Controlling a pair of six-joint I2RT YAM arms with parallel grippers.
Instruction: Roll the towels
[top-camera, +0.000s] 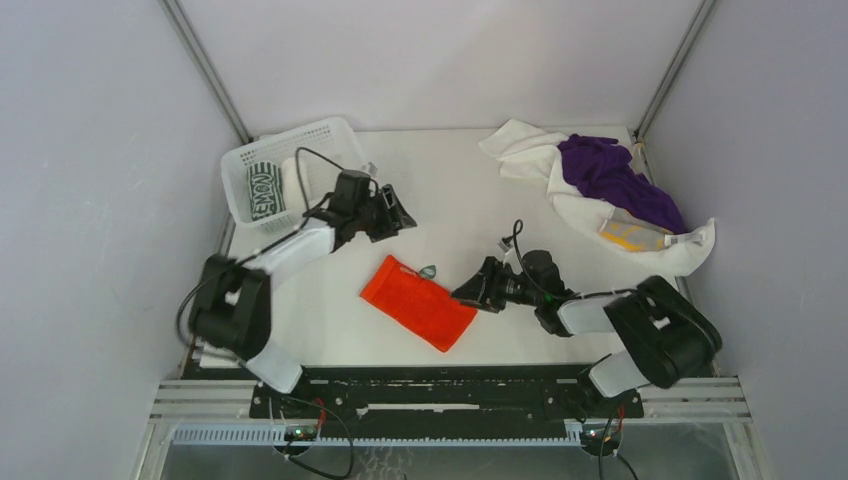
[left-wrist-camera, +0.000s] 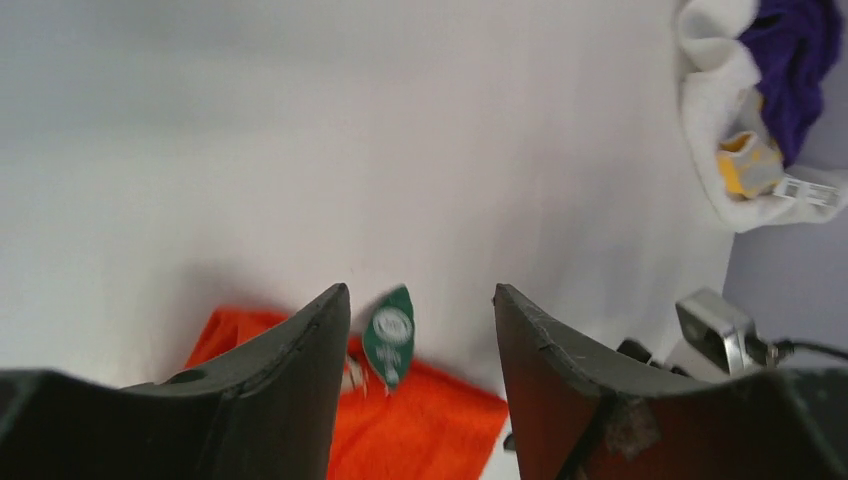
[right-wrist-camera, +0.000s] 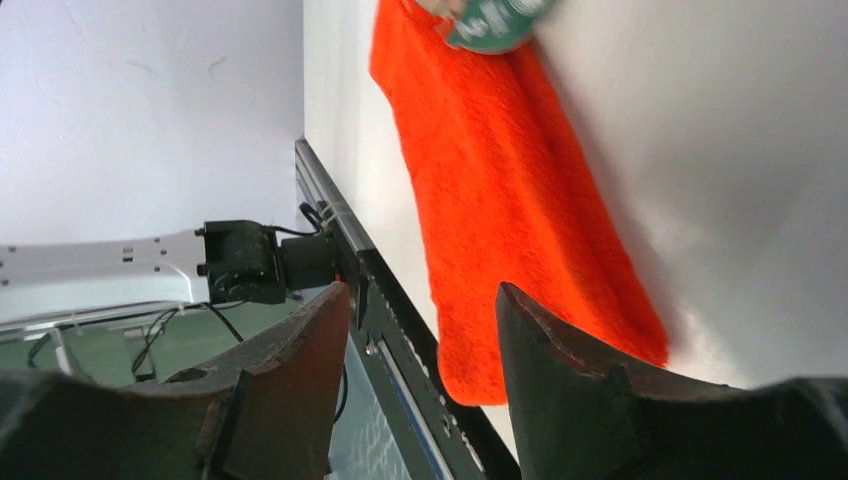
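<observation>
A folded red-orange towel lies slantwise on the table, with a small green tag at its far edge. My left gripper is open behind the towel and clear of it, nothing between its fingers. In the left wrist view the towel and the tag show beyond the fingers. At the towel's right corner is my right gripper. Its fingers stand apart in the right wrist view, where the towel stretches out beyond them; I see no cloth pinched between them.
A white basket at the back left holds a white roll and a patterned green roll. Heaped at the right are a purple towel and a white towel. Bare table lies in the back middle.
</observation>
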